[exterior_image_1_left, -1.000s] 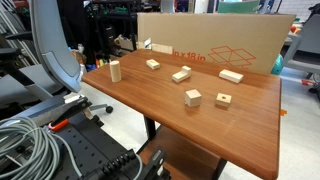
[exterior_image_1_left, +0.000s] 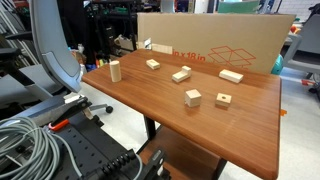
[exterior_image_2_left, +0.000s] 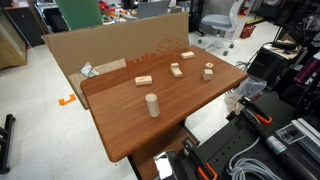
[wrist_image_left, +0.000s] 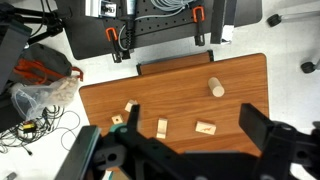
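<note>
An upright pale wooden cylinder (exterior_image_1_left: 115, 71) stands near the table's left edge in the first exterior view; from above it is the round-ended piece (wrist_image_left: 216, 87). Several pale wooden blocks lie apart on the brown table: a small block (exterior_image_1_left: 153, 64), a flat block (exterior_image_1_left: 181, 74), a longer block (exterior_image_1_left: 231, 76), a cube-like block (exterior_image_1_left: 193, 98) and a block with a dark spot (exterior_image_1_left: 223, 101). High above the table, my gripper is open, its dark fingers spread wide with nothing held between them. The exterior views do not clearly show its fingertips.
A large cardboard panel (exterior_image_1_left: 220, 40) stands along the table's far side. Coiled cables (exterior_image_1_left: 30, 150) lie on the dark robot base (exterior_image_1_left: 95, 155). Bare tabletop (exterior_image_1_left: 250, 130) separates the pieces, leaving room around them.
</note>
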